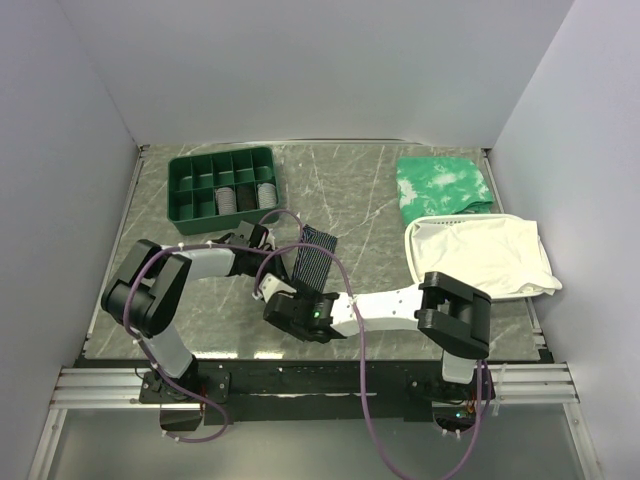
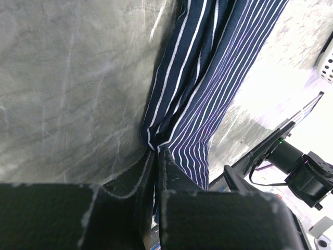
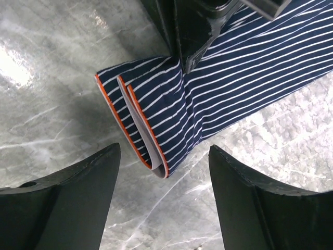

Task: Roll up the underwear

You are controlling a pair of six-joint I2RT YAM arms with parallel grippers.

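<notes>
Navy underwear with white stripes point(image 1: 316, 257) lies as a long folded strip on the marble table, in front of the divided box. My left gripper is shut on the cloth, pinching it near its orange-edged waistband end, which shows in the right wrist view. That folded end point(image 3: 151, 109) sticks out beyond the left fingers point(image 3: 195, 36), its layers a little apart. My right gripper stands part open, its two fingers on either side of the waistband end with a gap; nothing is held between them.
A green divided box point(image 1: 180, 208) with several rolled items stands at the back left. To the right are a white basket point(image 1: 412, 262) draped with white cloth and a folded green cloth point(image 1: 435, 185). Both forearms crowd the front middle; the table's back middle is clear.
</notes>
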